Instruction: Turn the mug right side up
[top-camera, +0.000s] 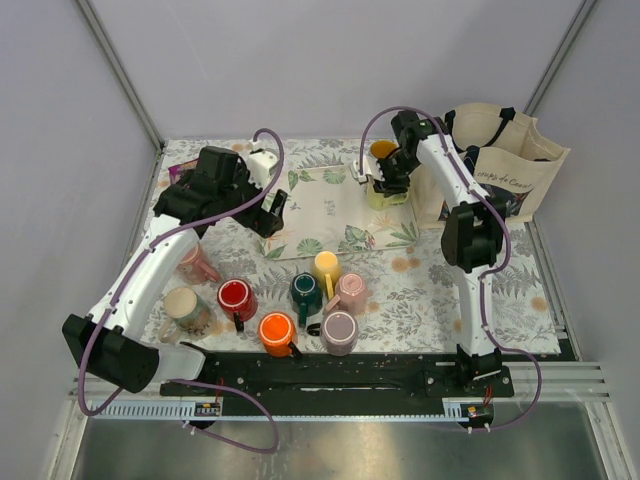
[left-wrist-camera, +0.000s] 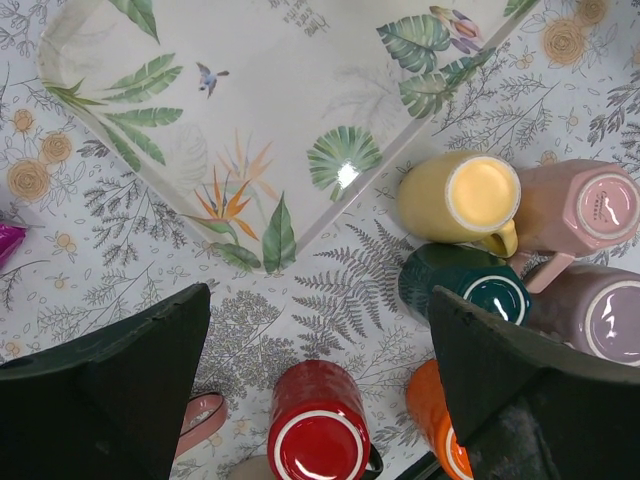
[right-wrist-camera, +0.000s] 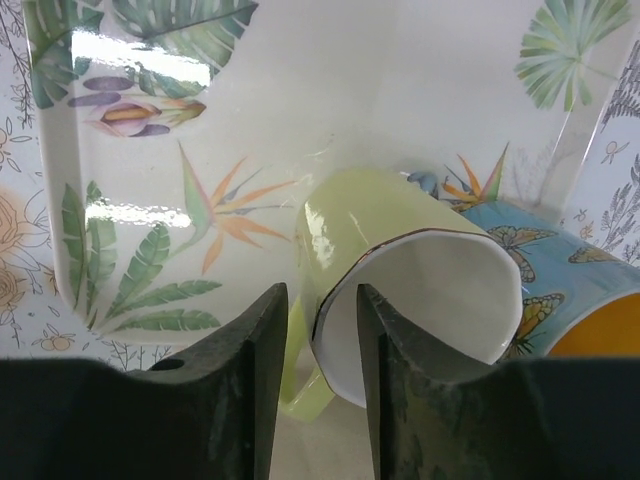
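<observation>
A pale yellow-green mug (right-wrist-camera: 375, 205) stands upright on the floral tray (top-camera: 325, 215), its white inside facing up toward the camera in the right wrist view and its handle toward the bottom. My right gripper is at the mug's near rim, one finger outside beside the handle and the other over the opening, the fingers part open; whether they touch the rim I cannot tell. My left gripper hangs open above the table left of the tray, nothing between its fingers.
A blue butterfly mug (right-wrist-camera: 560, 265) lies beside the yellow-green one. Several upturned mugs, including a red one (left-wrist-camera: 315, 420) and a yellow one (left-wrist-camera: 455, 195), stand in front of the tray. A canvas bag (top-camera: 535, 165) sits at the back right.
</observation>
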